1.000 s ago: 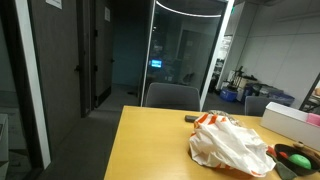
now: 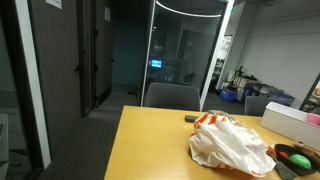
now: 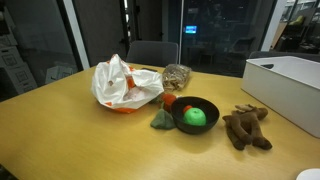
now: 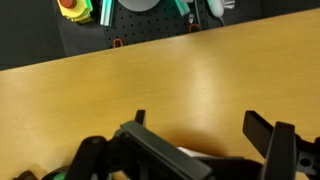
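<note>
In the wrist view my gripper is open over the table, its two dark fingers wide apart with bare wood between the tips. Neither exterior view shows it. A white and orange plastic bag (image 3: pixel 127 86) lies crumpled on the wooden table (image 3: pixel 70 120). To its right is a black bowl (image 3: pixel 210 106) holding a green round fruit (image 3: pixel 196 116) and something red. A brown plush toy (image 3: pixel 246 127) rests beside the bowl, on its right. Something pale (image 4: pixel 195 152) shows partly behind the gripper body; I cannot tell what.
A clear plastic package (image 3: pixel 176 77) sits behind the bag. Beside the bowl lies a dark green item (image 3: pixel 163 119). A large white bin (image 3: pixel 285 85) stands at the back right, and a white round thing (image 3: pixel 309 174) at the front right corner. The table's left and front are otherwise clear.
</note>
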